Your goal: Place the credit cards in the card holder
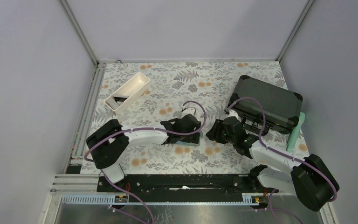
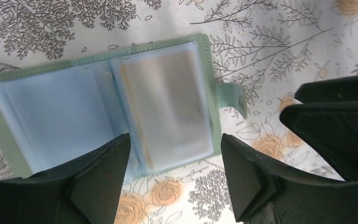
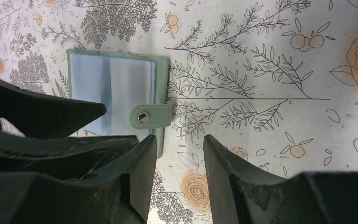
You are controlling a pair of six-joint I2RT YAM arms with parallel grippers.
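Observation:
The card holder [image 2: 212,79] lies opened flat, with a green border, clear pockets and a snap strap [image 3: 156,115] on its right edge. A pale beige strip [image 2: 133,107] shows along the inner side of its right pocket. My left gripper is over this right half, fingers apart, with nothing seen gripped between them. Just right of the holder is my right gripper, part open over bare cloth, its gap empty. In the top view, the left arm hides most of the holder. A dark card [image 1: 120,99] and a pale card [image 1: 112,103] rest in the white tray [image 1: 140,84].
A dark grey case [image 1: 265,102] stands at the right, close behind the right arm, with a mint-green tube [image 1: 296,132] beside it. The two grippers are close together. Patterned cloth [image 1: 177,77] is clear at the back middle.

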